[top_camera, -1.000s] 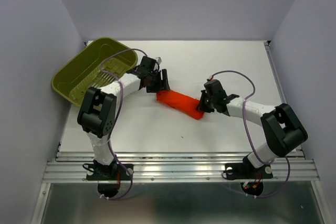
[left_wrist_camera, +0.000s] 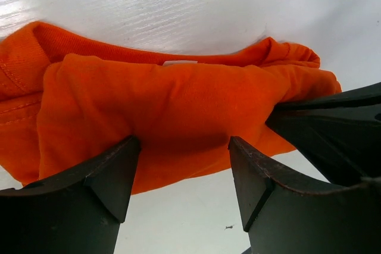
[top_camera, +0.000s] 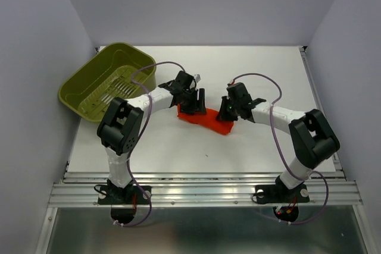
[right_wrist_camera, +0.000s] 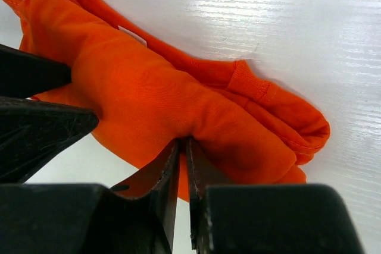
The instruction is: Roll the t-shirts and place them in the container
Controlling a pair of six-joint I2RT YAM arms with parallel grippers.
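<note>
The orange t-shirt (top_camera: 208,119) lies as a thick folded strip on the white table, slanting between the two arms. Over its left part, my left gripper is open, its fingertips spread against the cloth. My right gripper is at the other half, its fingers close together with a narrow slit between them; orange shows in the slit, but whether cloth is pinched there cannot be told. In the left wrist view, the right gripper's dark fingers (left_wrist_camera: 333,129) touch the shirt's right part. A small pale label (right_wrist_camera: 132,35) peeks out by the far edge.
A green basket (top_camera: 68,90) stands at the table's left back, beside the left arm. Bare table (top_camera: 202,156) lies in front of the shirt and behind it. Both grippers are near each other over the cloth.
My left gripper has moved right along the shirt and nearer the front. The right gripper went left and slightly back. The shirt has barely shifted.
</note>
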